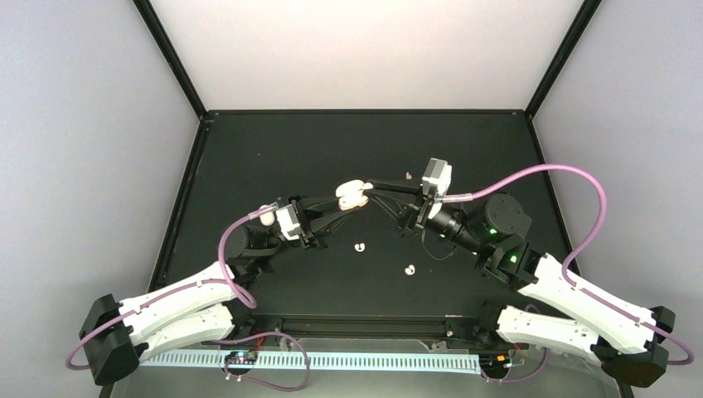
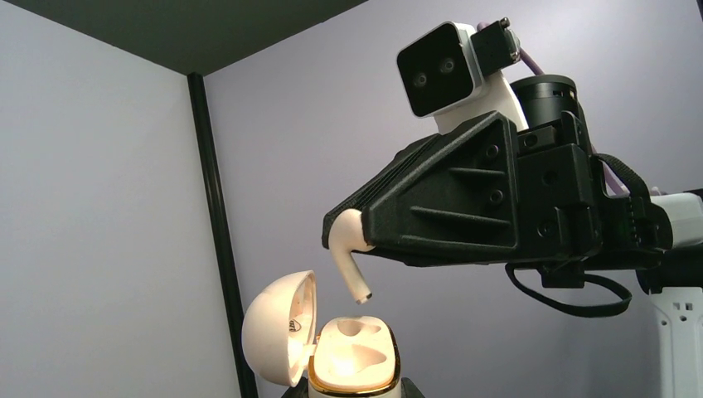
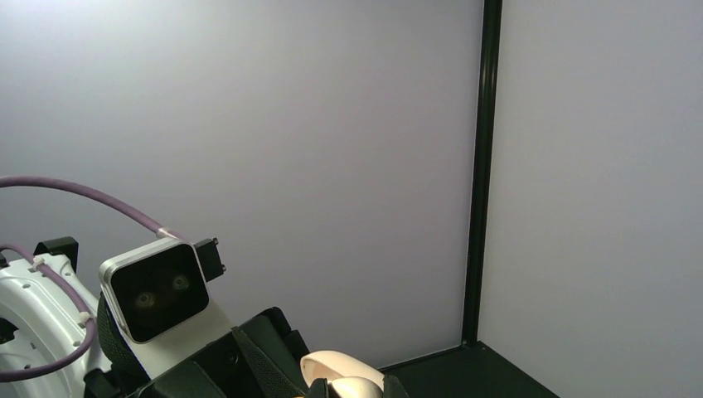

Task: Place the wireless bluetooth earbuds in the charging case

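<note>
My left gripper [image 1: 346, 207] is shut on the white charging case [image 2: 352, 356], which stands with its lid [image 2: 269, 323] open to the left and two cavities showing in the left wrist view. My right gripper [image 1: 370, 186] is shut on a white earbud [image 2: 348, 240], its stem angled down just above the case's cavities. The gap between earbud and cavity shows in the left wrist view. In the right wrist view the case and earbud are mostly cut off at the bottom edge.
Small white pieces [image 1: 359, 247] lie on the black mat [image 1: 290, 149] in front of the grippers, another behind the right gripper. The back of the mat is clear.
</note>
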